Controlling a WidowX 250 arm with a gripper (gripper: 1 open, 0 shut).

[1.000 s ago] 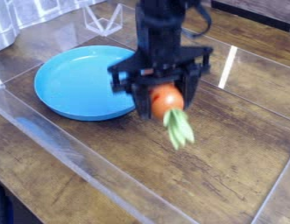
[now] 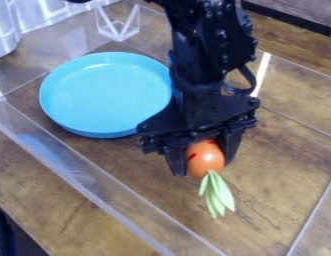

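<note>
My black gripper (image 2: 200, 150) hangs at the centre of the camera view, shut on an orange carrot (image 2: 207, 160) with pale green leaves pointing down toward the front. The carrot is low, near the wooden surface; whether it touches it I cannot tell. A blue plate (image 2: 94, 95) lies to the left, behind the gripper, apart from the carrot.
Clear plastic strips or walls (image 2: 74, 175) run along the left and right of the wooden surface. A clear object (image 2: 117, 22) stands at the back left, beside a white cloth. The front middle is free.
My gripper and the carrot have moved down and slightly to the right and toward the front. The plate has not moved.
</note>
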